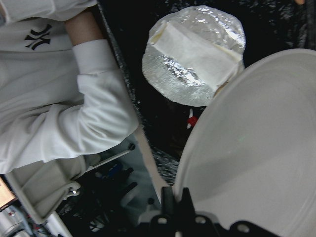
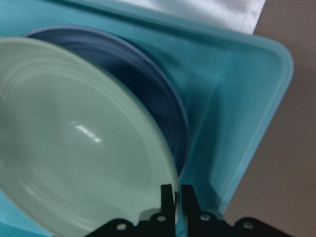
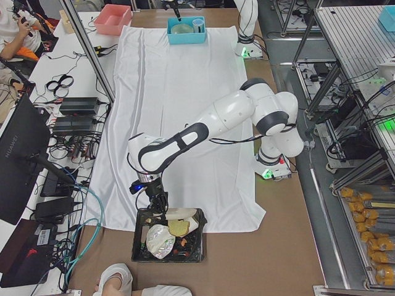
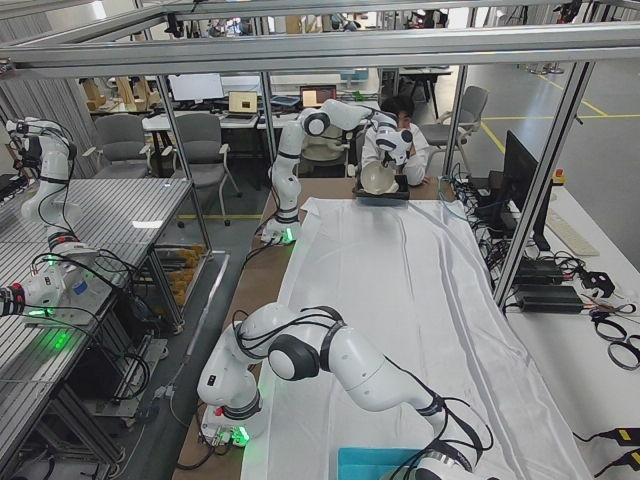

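Observation:
My left gripper (image 3: 159, 206) is shut on the rim of a white plate (image 1: 252, 143) (image 4: 379, 179), raised at the back of a black bin (image 3: 166, 258). Below it in the bin lie a foil-covered round item with a white packet (image 1: 192, 59) and a yellow item (image 3: 179, 227). My right gripper is shut on the rim of a pale green plate (image 2: 79, 133), tilted above a dark blue plate (image 2: 163, 108) in a blue bin (image 2: 256, 113).
A white cloth (image 3: 173, 92) covers the table between the bins, mostly clear. A person (image 1: 59, 98) sits beside the black bin. A pink container (image 3: 113, 18) stands on the side desk.

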